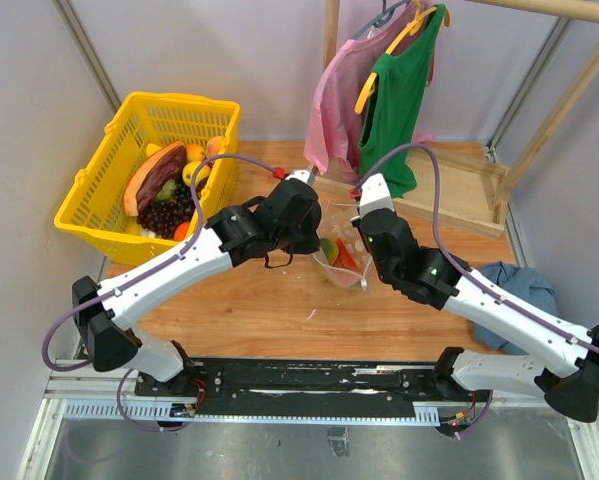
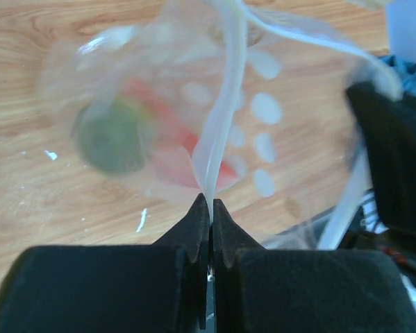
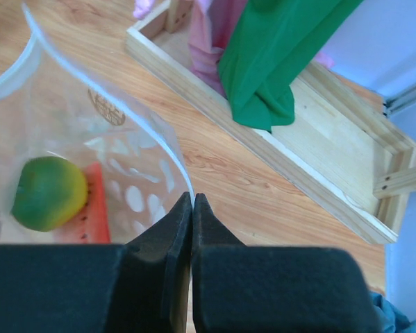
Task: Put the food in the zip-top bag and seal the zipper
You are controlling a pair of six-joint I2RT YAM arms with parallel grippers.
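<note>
A clear zip top bag (image 1: 341, 269) hangs between my two grippers, with its mouth spread wide. Inside lie a green-yellow fruit (image 3: 49, 193) and a red piece of food (image 3: 92, 210). My left gripper is shut on the bag's edge, whose film runs down between the fingertips. Opposite it, my right gripper pinches the other side of the bag's rim, also shut. In the left wrist view the food looks blurred through the film, and the right gripper's dark body (image 2: 395, 166) shows at the right.
A yellow basket (image 1: 84, 205) full of fruit stands at the back left. Behind the bag is a wooden rack (image 1: 449, 215) with pink and green garments. A blue cloth (image 1: 517, 295) lies at the right. The table's front middle is clear.
</note>
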